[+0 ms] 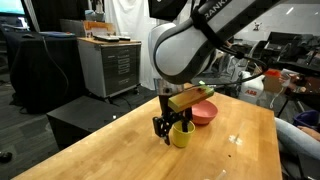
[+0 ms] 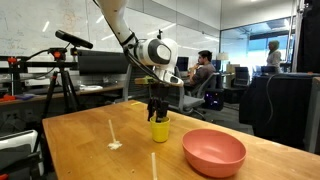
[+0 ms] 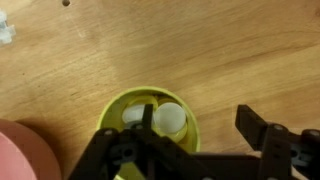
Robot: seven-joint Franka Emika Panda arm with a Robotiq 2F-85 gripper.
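A yellow cup (image 3: 112, 118) stands upright on the wooden table, with white, rounded things (image 3: 169, 118) inside it in the wrist view. My gripper is partly open right over the cup. In that view, one finger (image 3: 148, 143) overlaps the cup's opening, while the other lies to the right, outside the rim. Exterior view 2 has the gripper (image 2: 157, 111) low at the top of the yellow cup (image 2: 159, 131). Nothing shows clasped between the fingers. Whether they touch the rim cannot be told.
A pink bowl (image 2: 214, 150) sits close beside the cup. Small white pieces (image 2: 112, 132) and a white stick (image 2: 154, 166) lie on the table. Bare tabletop (image 1: 95, 150) stretches away on the side opposite the bowl.
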